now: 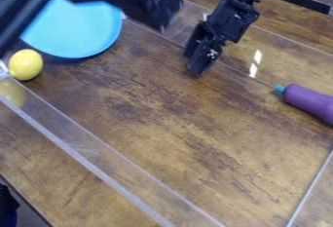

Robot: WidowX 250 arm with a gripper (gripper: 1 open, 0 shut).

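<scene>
A black gripper [203, 48] hangs low over the wooden table near the back wall of the clear tray, its fingertips pointing down; whether it is open or shut is hard to tell. A blue round plate [68, 36] lies at the back left, partly hidden by a blurred dark arm shape. A yellow egg-like object [25, 64] sits at the left edge. A purple eggplant-like toy [307, 104] lies at the right.
Clear tray walls run along the left and back. The middle and front of the wooden table [182, 143] are bare.
</scene>
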